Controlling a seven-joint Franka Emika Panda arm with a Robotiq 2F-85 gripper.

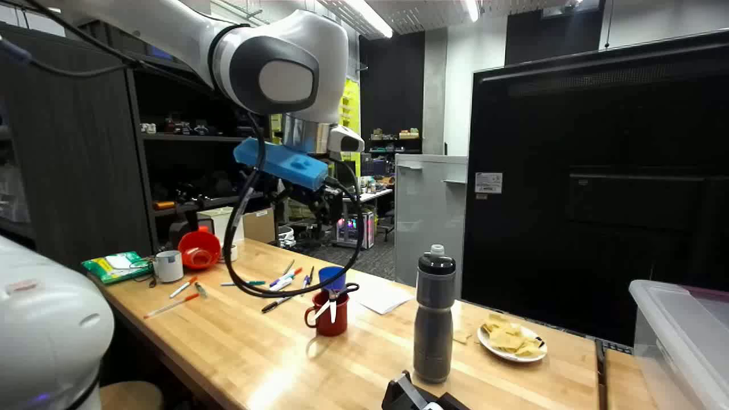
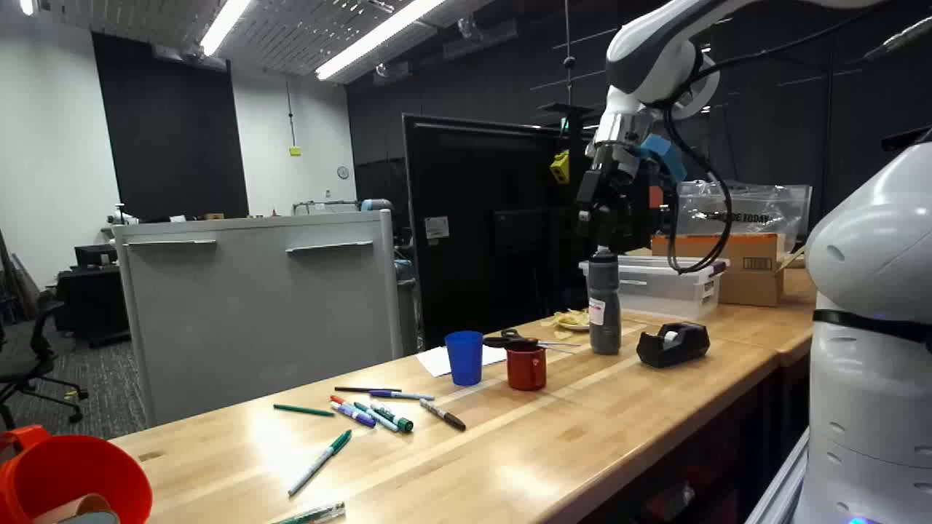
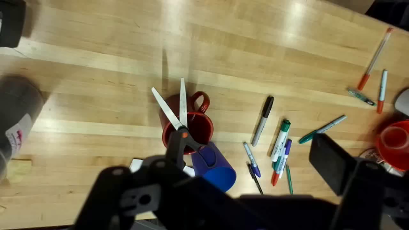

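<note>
High above the table hangs my gripper, its two fingers wide apart and nothing between them. A red mug [image 1: 331, 315] stands upright on the wood, its handle to the left in exterior view 1. Across the mug's mouth lie scissors [image 3: 183, 103] with spread blades and black handles; one of my fingers hides part of them in the wrist view. Close beside the mug is a blue cup [image 2: 464, 358]. Several markers and pens [image 2: 376, 413] lie scattered on the table, mostly below and between my fingers in the wrist view.
A tall grey bottle [image 1: 434, 314], a plate of chips [image 1: 511, 339] and a black tape dispenser [image 2: 673, 344] occupy one end. At the other are a red container [image 1: 199, 249], a white mug [image 1: 168, 266] and a green packet [image 1: 117, 267]. The front middle of the table is bare.
</note>
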